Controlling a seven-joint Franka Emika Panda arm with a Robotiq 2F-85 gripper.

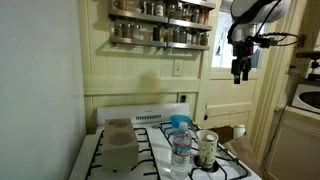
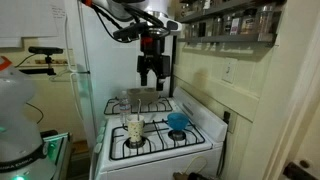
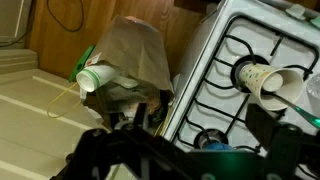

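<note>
High above the right side of the stove, my gripper [image 1: 241, 79] points down, open and empty. The white stove [image 2: 165, 155] carries a patterned cup [image 1: 207, 150], a clear water bottle [image 1: 181, 152], a blue bowl [image 2: 178, 121] and a brownish box [image 1: 119, 148]. Looking down in the wrist view, the cup [image 3: 265, 82] lies right of the gap between the fingers, with a thin stick-like item across its mouth. A bit of the blue bowl [image 3: 216, 147] shows low between the fingers, partly covered by the gripper. Nothing is touched by the gripper.
Spice jars fill the wall shelves [image 1: 160, 42] behind the stove. Beside the stove, the wrist view shows an open brown paper bag [image 3: 135, 52] and a white container [image 3: 96, 77] next to it. The air around the gripper is clear.
</note>
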